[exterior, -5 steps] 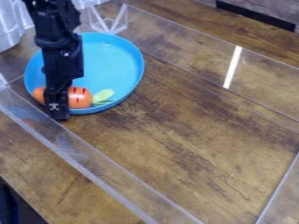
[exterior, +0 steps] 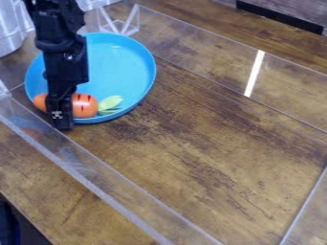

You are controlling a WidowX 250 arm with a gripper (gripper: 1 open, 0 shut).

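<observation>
A blue bowl [exterior: 121, 67] sits at the upper left of the table. My black gripper [exterior: 61, 113] is down at the bowl's near left part, around an orange object [exterior: 84, 105] that looks like a toy carrot; the fingers appear closed on it, though they partly hide it. A pale green-yellow item [exterior: 110, 102] lies in the bowl just right of the orange object.
Bare wooden table [exterior: 217, 153] fills the middle and right. Clear plastic strips or edges run along the lower left and right side. A white object [exterior: 10, 29] stands at the top left corner.
</observation>
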